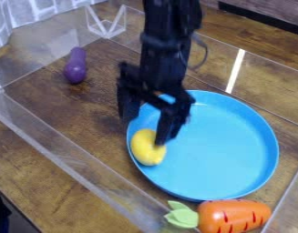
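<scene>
My black gripper point(154, 116) is open, motion-blurred, and hangs low over the left part of a blue plate point(218, 155), just above a yellow lemon-like object point(148, 151). Its fingers partly cover the plate's upper left; whether they touch the yellow object I cannot tell.
A purple eggplant-like object point(76, 66) lies at the upper left on the wooden table point(54, 127). An orange carrot point(232, 217) with a green top lies below the plate at the bottom right. Clear walls edge the left side. The table left of the plate is clear.
</scene>
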